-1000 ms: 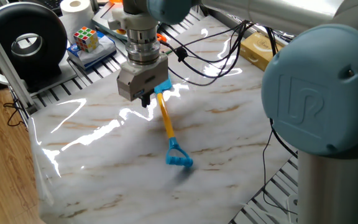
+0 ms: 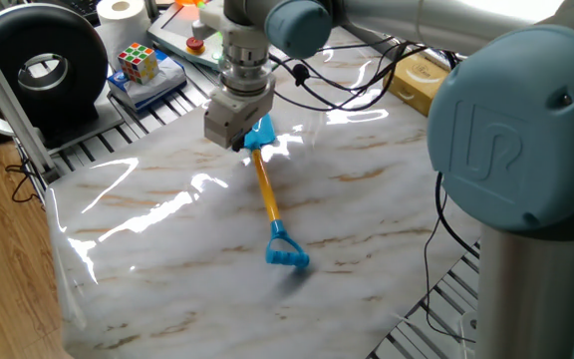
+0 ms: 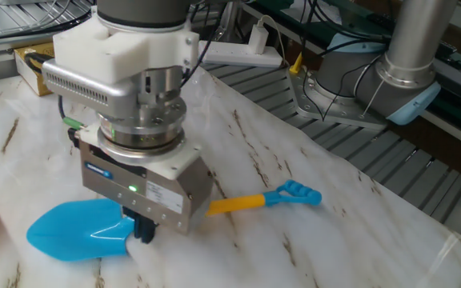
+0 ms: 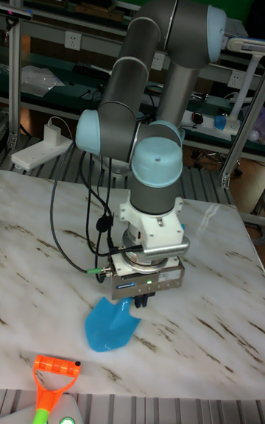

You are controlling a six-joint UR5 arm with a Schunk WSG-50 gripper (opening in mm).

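Note:
A toy shovel lies on the marble-patterned table, with a blue blade (image 3: 77,230), a yellow shaft (image 2: 266,184) and a blue D-shaped handle (image 3: 296,193). Over the joint of blade and shaft stands my gripper (image 3: 141,230), pointing down; its body hides that joint in exterior view 2. The short black fingers (image 4: 140,301) sit close together beside the blade's shaft end. Whether they touch the shovel, I cannot tell.
An orange-and-green toy handle (image 4: 57,375) lies at the near edge in exterior view 3. A Rubik's cube (image 2: 139,63) rests on a blue box off the table. A cardboard box (image 2: 417,82) stands at the far edge. Cables hang by the arm; the tabletop around the handle is clear.
In exterior view 1 my gripper has shifted right and slightly up the picture, toward the shovel's blade, now covering part of it. The shovel has not moved.

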